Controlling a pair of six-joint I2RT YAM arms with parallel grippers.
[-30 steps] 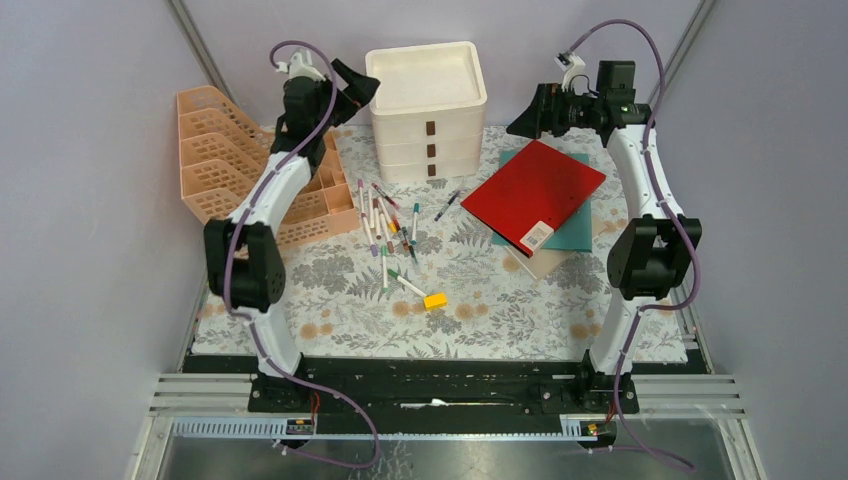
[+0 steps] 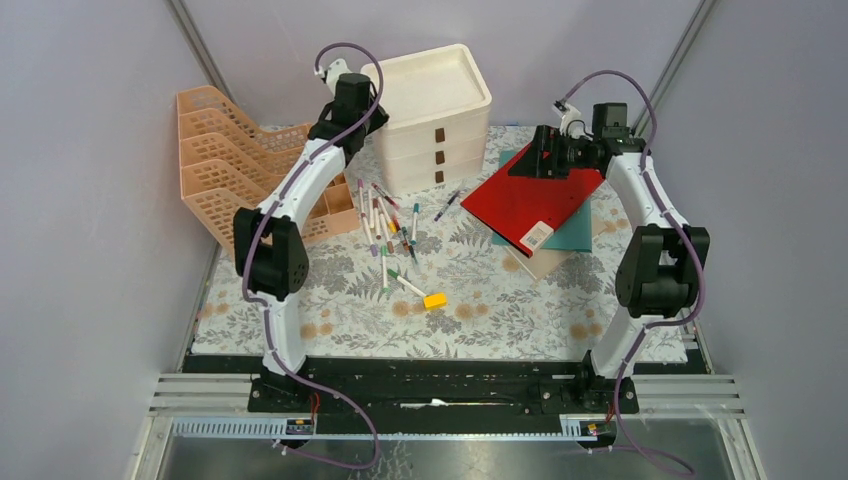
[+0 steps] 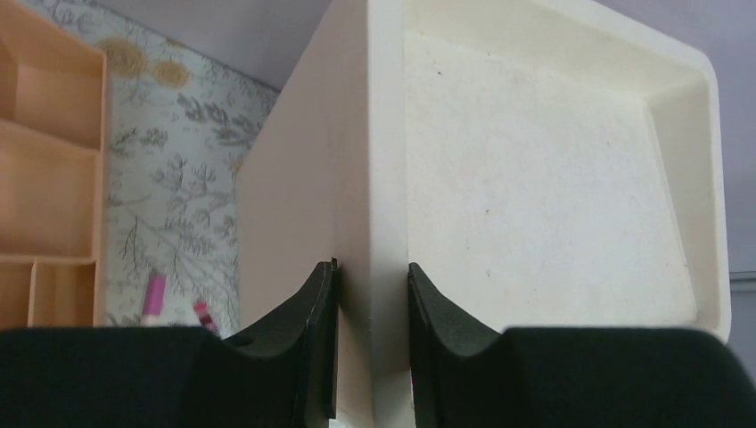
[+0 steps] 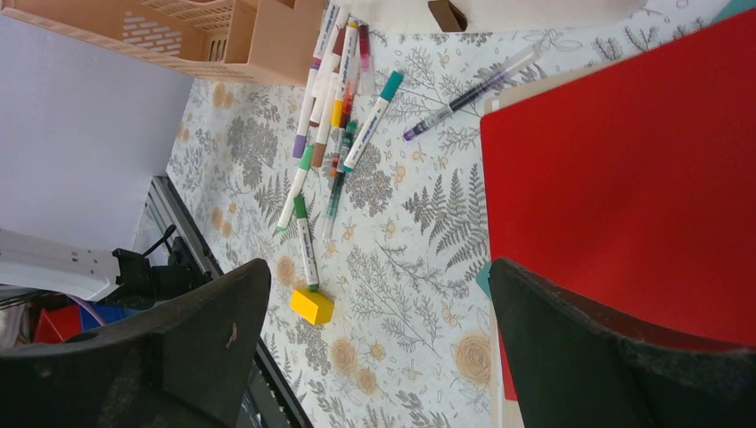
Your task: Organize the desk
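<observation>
A stacked white drawer unit (image 2: 430,110) stands at the back centre. My left gripper is shut on its upper left rim, seen close in the left wrist view. My right gripper (image 2: 532,160) hangs open and empty above a red folder (image 2: 520,200), which lies on a teal folder (image 2: 570,240) and beige sheets. Several markers and pens (image 4: 373,120) are scattered left of the folders, with a yellow block (image 4: 312,306) nearer the front.
A peach organiser (image 2: 220,170) with several compartments stands at the left, partly under my left arm. The front of the patterned desk (image 2: 500,325) is mostly clear.
My left gripper has moved right onto the drawer unit and shut on it; the unit has shifted slightly right and toward the front. My right gripper has come lower and nearer the front.
</observation>
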